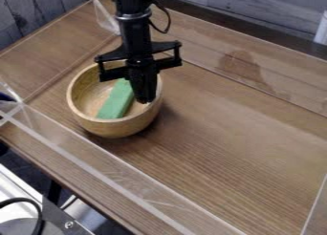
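A light wooden bowl (96,117) sits on the wooden table, left of centre. Inside it lies a green rectangular block (114,101), tilted along the bowl's floor. My black gripper (144,94) reaches down into the right part of the bowl, just right of the block, its tip pointing downward and partly in shadow. Whether anything is between its fingers is hard to make out; they look close together.
The table (224,143) is clear to the right and front of the bowl. Clear plastic edging runs along the left and front-left edges. A pale object with a black cable lies off the table at lower left.
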